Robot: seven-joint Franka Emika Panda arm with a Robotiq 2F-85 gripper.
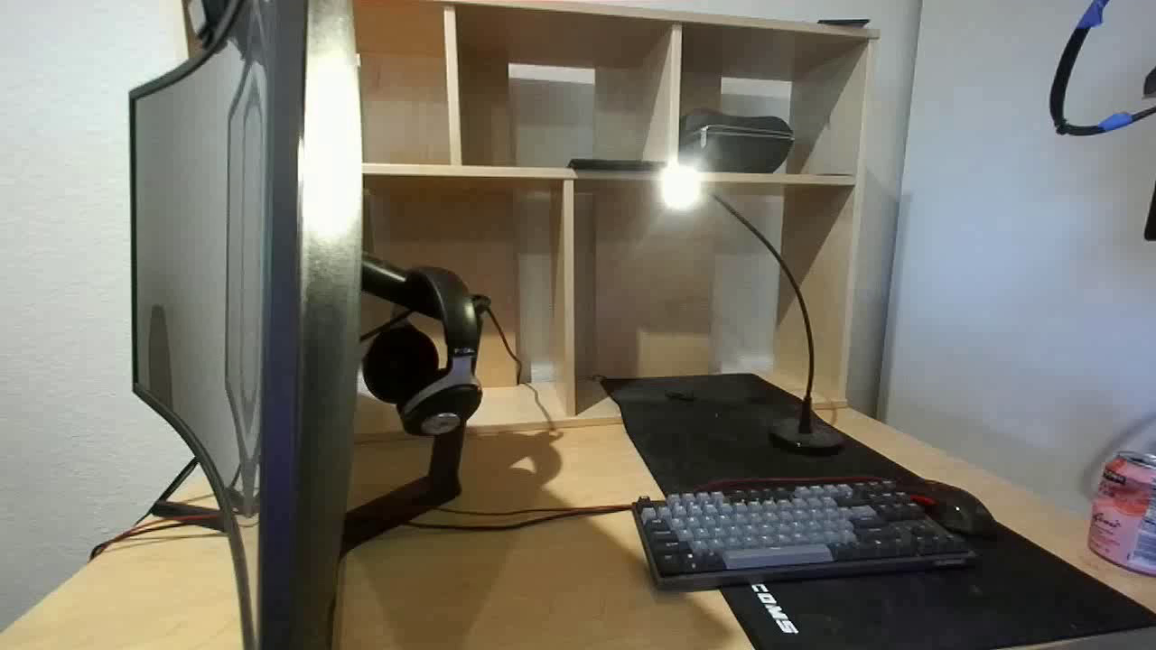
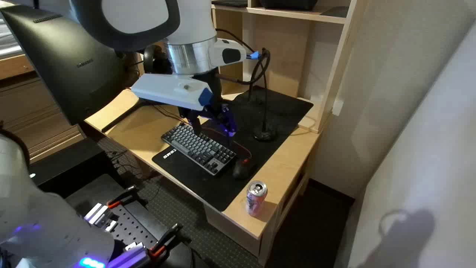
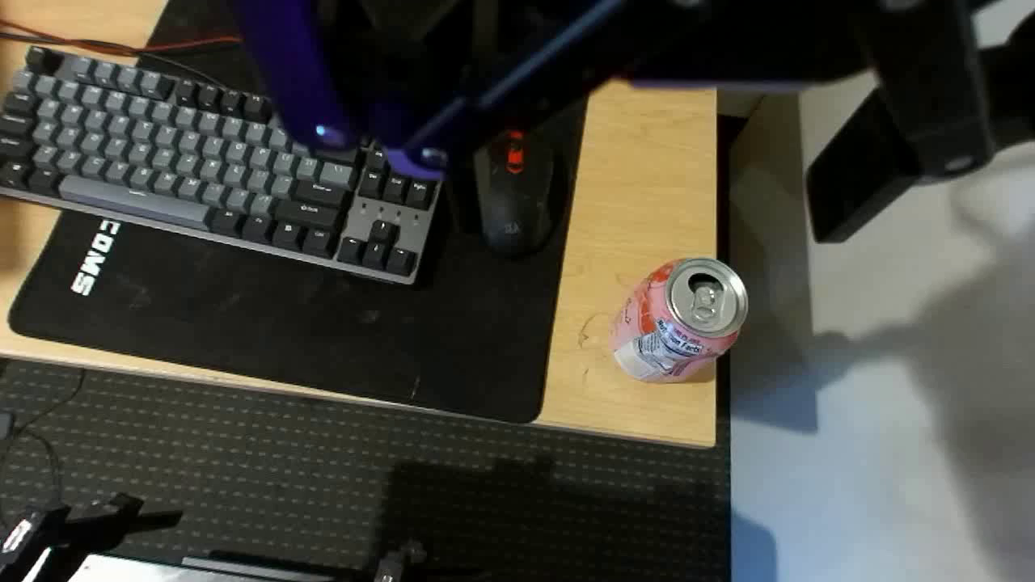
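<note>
My gripper (image 2: 213, 136) hangs high up, well clear of the keyboard, its two dark fingers apart with nothing visible between them. The wrist view has the gripper open too, one black finger (image 3: 873, 175) at the right and the other dim against the mat. A pink drink can (image 3: 669, 325), its top opened, stands upright at the desk's front right corner, clear of the fingers. The grey and black keyboard (image 1: 780, 525) lies on the black desk mat (image 2: 192, 178), with a black mouse (image 3: 519, 199) to its right.
A gooseneck lamp (image 1: 805, 435), lit, stands at the back of the mat. The large monitor (image 2: 67, 62) and headphones (image 1: 442, 357) occupy the desk's left side. Wooden shelves (image 1: 623, 173) close off the back. Bare wood (image 3: 631, 155) shows behind the can.
</note>
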